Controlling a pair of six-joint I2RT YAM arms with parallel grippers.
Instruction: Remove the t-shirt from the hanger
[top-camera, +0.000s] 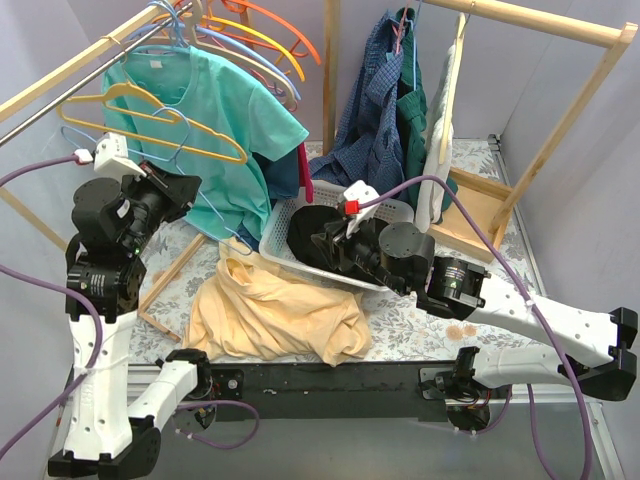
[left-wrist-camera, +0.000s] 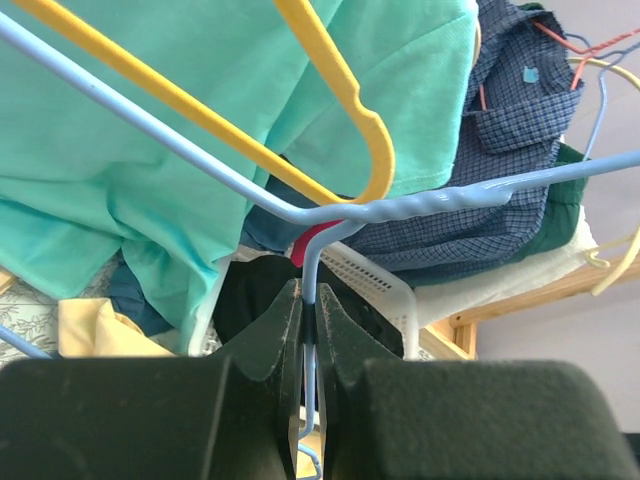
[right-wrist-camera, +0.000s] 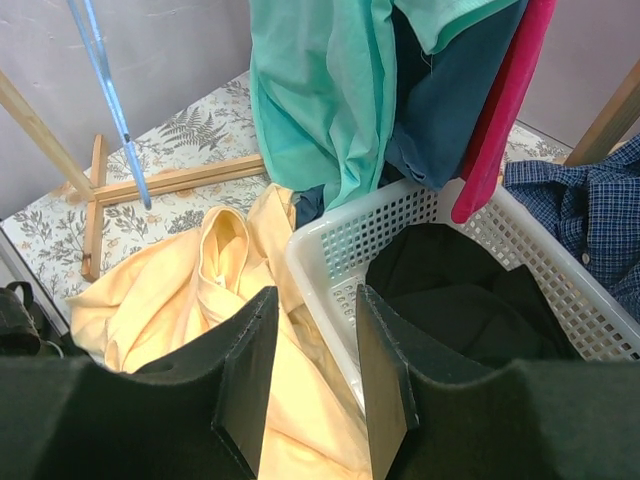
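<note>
In the left wrist view my left gripper is shut on the blue wire hanger (left-wrist-camera: 430, 203), just below its twisted neck. No garment shows on that hanger, which slants in front of the rack at left in the top view. The pale yellow cloth (top-camera: 275, 305), perhaps the t shirt, lies crumpled on the floor by the white basket (top-camera: 274, 228). Over the basket's near edge, my right gripper stands open with nothing between its fingers. A teal t shirt (top-camera: 215, 110) hangs on the rack behind the left gripper.
An empty yellow hanger (top-camera: 205, 152) dangles close by the left gripper. Dark cloth (right-wrist-camera: 450, 285) lies in the basket. Checked blue clothing (top-camera: 365, 110) hangs at back right, above a wooden tray (top-camera: 465, 215). Bare floor shows right of the yellow cloth.
</note>
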